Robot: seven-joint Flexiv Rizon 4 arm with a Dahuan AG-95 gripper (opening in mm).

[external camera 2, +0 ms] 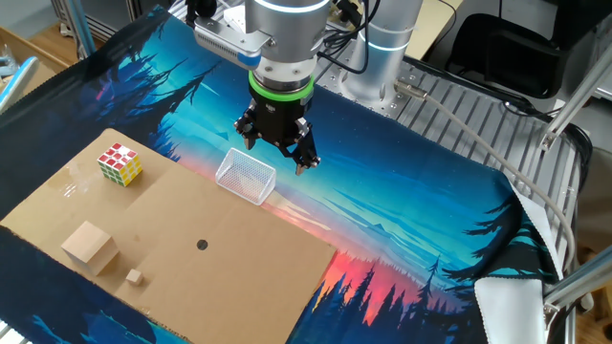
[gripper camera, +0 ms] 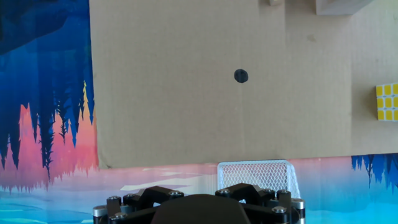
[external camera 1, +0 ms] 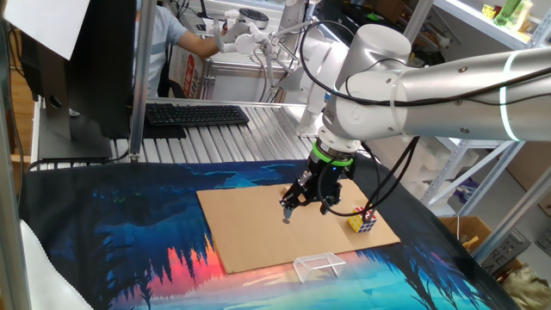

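My gripper [external camera 2: 276, 159] hangs above the table with its black fingers spread apart and nothing between them. In exterior view 2 it appears close to a small white mesh goal [external camera 2: 246, 177], which stands at the edge of the cardboard sheet [external camera 2: 244, 287]. A flat black disc [external camera 2: 202, 245] lies on the cardboard; the wrist view has this disc [gripper camera: 241, 76] ahead of the fingers, with the goal [gripper camera: 258, 171] nearer to them. A Rubik's cube [external camera 2: 120, 164], a wooden block [external camera 2: 91, 247] and a small wooden cube [external camera 2: 135, 277] also rest on the cardboard.
A dark, colourful landscape cloth [external camera 1: 112, 232] covers the table around the cardboard. Behind it are a keyboard [external camera 1: 196, 114] and a monitor [external camera 1: 69, 77], with a person [external camera 1: 164, 52] beyond. Open cardboard surrounds the disc.
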